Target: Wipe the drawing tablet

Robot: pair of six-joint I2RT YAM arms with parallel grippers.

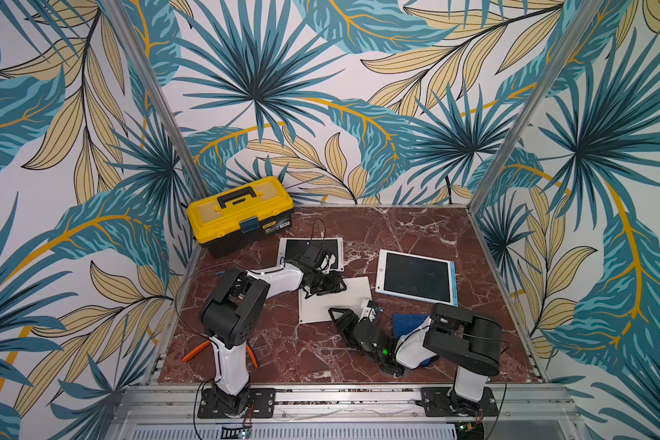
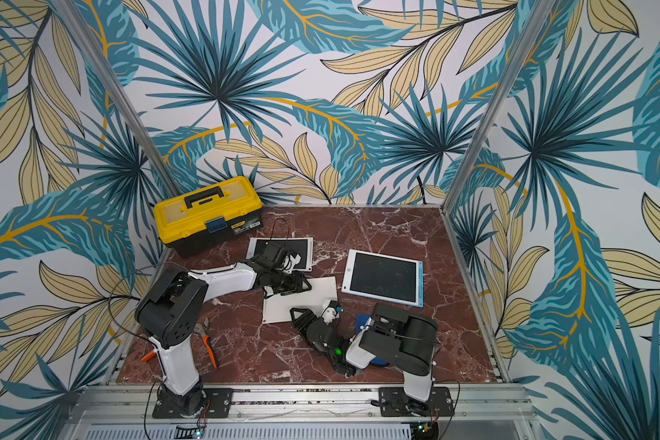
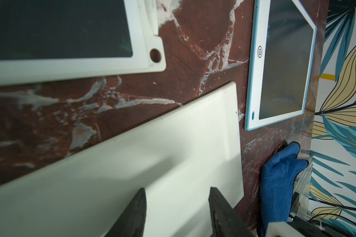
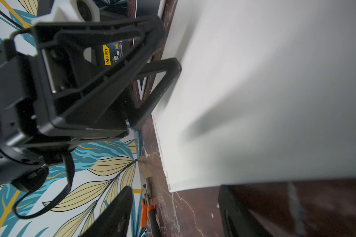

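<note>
A plain white panel (image 1: 337, 297) lies flat in the middle of the table, no screen showing on its upper face. Over its far edge hovers my left gripper (image 1: 337, 284); in the left wrist view its fingers (image 3: 135, 211) stand apart with no object between them. My right gripper is open at the panel's near edge, fingers spread and empty. A white tablet with a dark screen (image 1: 316, 245) lies behind, partly hidden by the left arm. To the right lies a larger blue-edged tablet (image 1: 418, 277). A folded blue cloth (image 3: 278, 183) rests near the right arm, which partly covers it.
A yellow and black toolbox (image 1: 239, 212) stands at the back left. Orange-handled pliers (image 2: 208, 348) lie by the left arm's base. Both grippers are close together over the panel. Bare tabletop shows at the back and front middle.
</note>
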